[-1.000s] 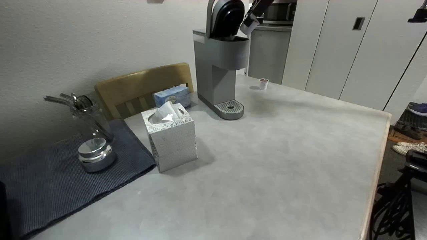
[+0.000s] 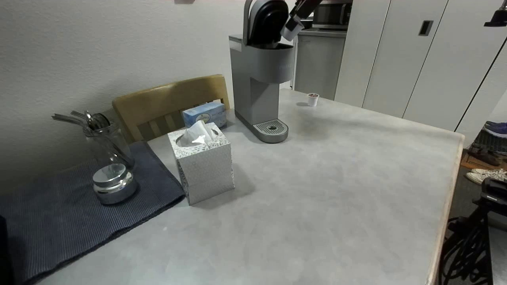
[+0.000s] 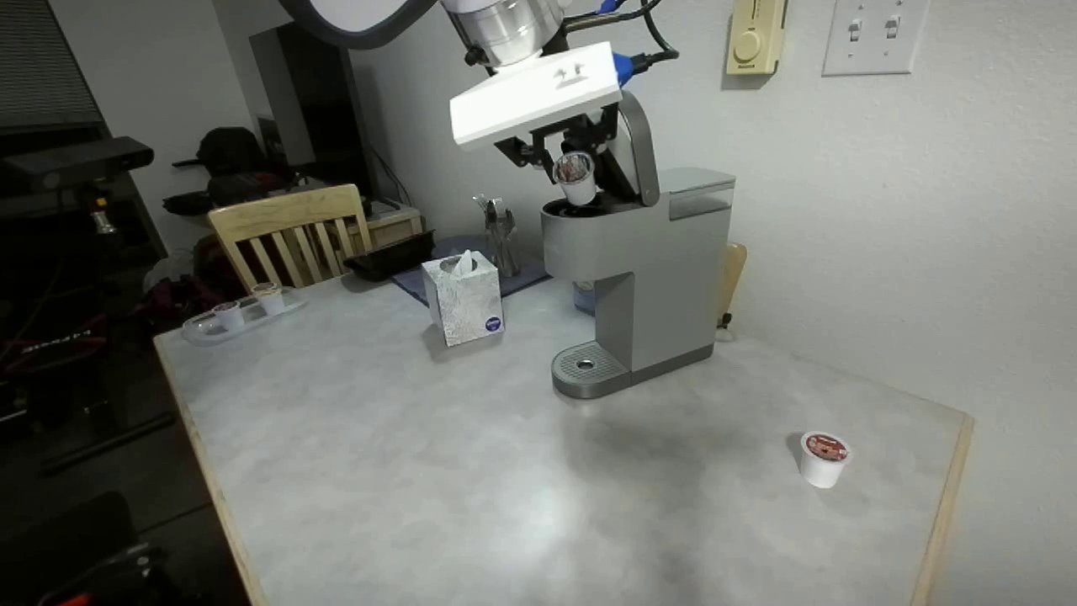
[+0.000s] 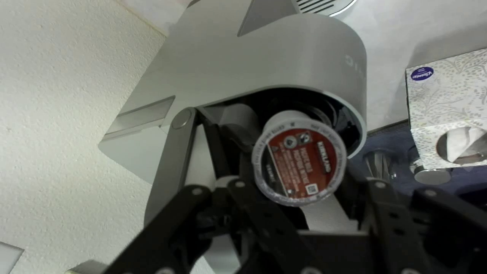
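A white coffee pod [image 4: 299,160] with a red foil lid is between the fingers of my gripper [image 3: 568,162], which is shut on it. In the wrist view the lid faces the camera, and the pod body points into the dark brew opening of the grey coffee maker [image 3: 646,237]. That machine's lid [image 2: 269,23] stands raised. From exterior view 1, the held pod [image 2: 291,30] appears tilted, just above the opening's rim. Whether it touches the machine cannot be told. A second pod [image 3: 824,459] stands upright on the table beside the machine.
A tissue box [image 2: 206,161] stands in front of the machine, with a blue box [image 2: 204,114] behind it. A jar of cutlery [image 2: 109,142] and a silver jar [image 2: 114,183] rest on a dark mat. A tray [image 3: 247,315] holds more pods. The table's middle is clear.
The held pod and gripper have moved slightly left toward the machine's raised lid in exterior view 1. The coffee maker has also shifted very slightly left.
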